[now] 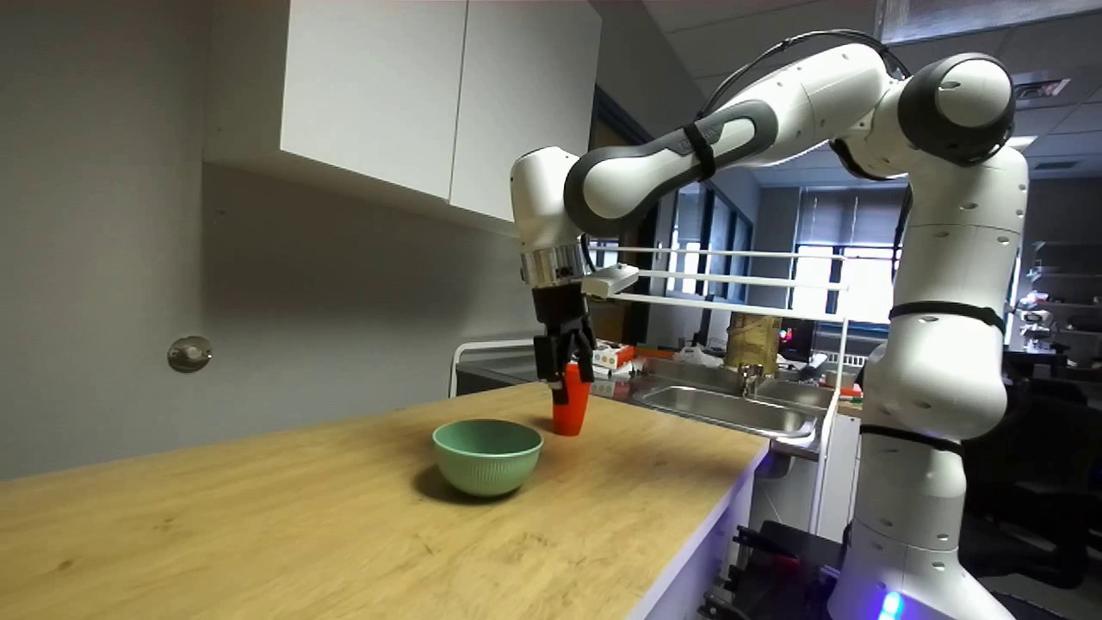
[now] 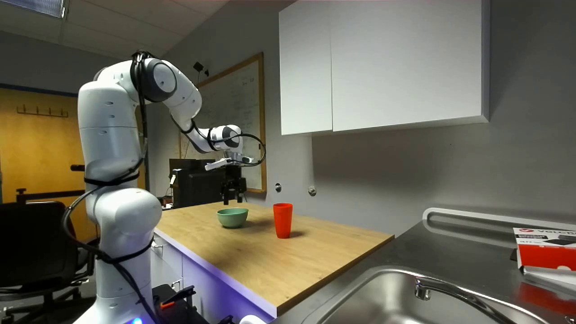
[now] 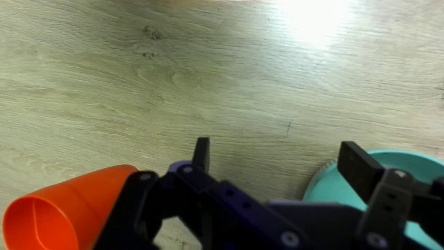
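On the wooden counter a green bowl (image 1: 485, 461) sits upright, its inside empty as far as exterior view 1 shows. An upright red cup (image 2: 283, 220) stands a short way from it, towards the sink. Above the counter hangs my gripper, open, its fingers (image 3: 361, 171) wide apart, with bare wood and a bit of the bowl visible between them. In the wrist view the cup (image 3: 79, 208) lies left of the fingers, while the bowl (image 3: 341, 187) is partly covered by the right finger. In exterior view 1 the gripper hides part of the cup.
A metal sink (image 2: 372, 291) with a faucet adjoins the counter's end. White cabinets (image 1: 377, 93) hang from the wall above the counter (image 1: 258, 537). The counter has wide clear room on the bowl's side away from the cup.
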